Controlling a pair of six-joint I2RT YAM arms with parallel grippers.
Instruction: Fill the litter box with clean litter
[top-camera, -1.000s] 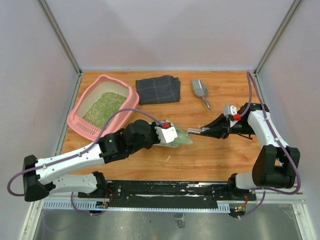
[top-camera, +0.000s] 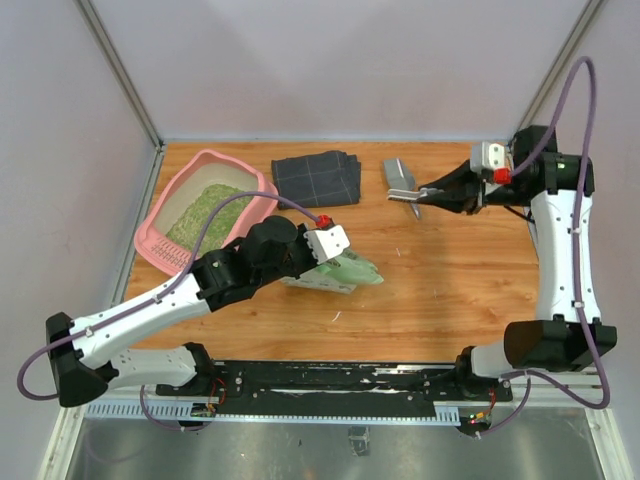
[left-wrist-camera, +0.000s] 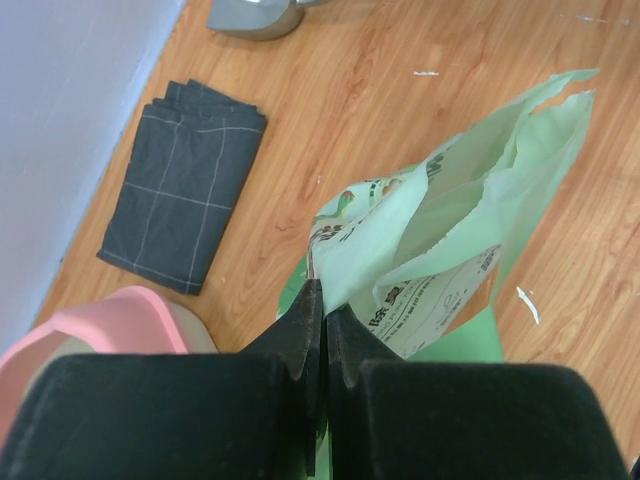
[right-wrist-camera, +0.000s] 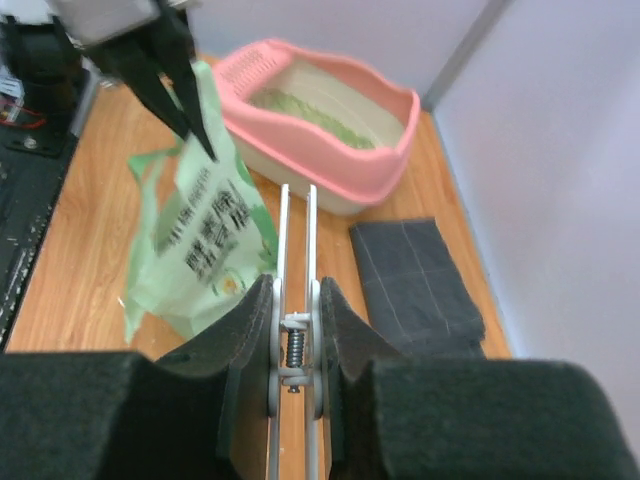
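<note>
My left gripper is shut at the edge of a pale green printed litter bag (left-wrist-camera: 460, 230), whose top looks torn open. My right gripper is shut on a silver metal tool, probably scissors or tongs, pointing left above the table, right of the bag. The pink litter box (top-camera: 150, 240) at the left holds green litter (top-camera: 208, 210) over part of its pale bottom.
A folded dark cloth (top-camera: 316, 178) lies at the back, right of the box. A grey scoop (top-camera: 394, 170) lies beside it, partly under my right gripper in the top view. The right front of the table (top-camera: 460, 300) is clear.
My right arm has moved toward the back and risen, carrying the metal tool away from the bag. The left arm has shifted only slightly.
</note>
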